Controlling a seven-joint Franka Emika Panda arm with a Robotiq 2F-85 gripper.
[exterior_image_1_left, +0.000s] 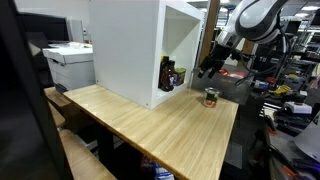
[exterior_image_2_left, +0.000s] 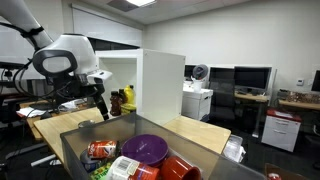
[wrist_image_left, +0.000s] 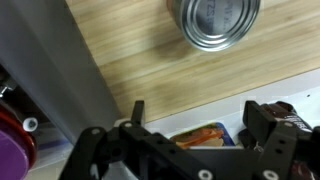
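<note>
A metal can stands on the wooden table, close to the white shelf unit. Its round top shows at the upper edge of the wrist view. My gripper is open, with its two fingers well apart and bare table, the shelf's edge and a package visible between them. In the first exterior view the white arm holds the gripper above the can, clear of it.
Several bottles and packages stand inside the white shelf unit. A grey bin beside the table holds red cans and a purple bowl. The table's near part is bare.
</note>
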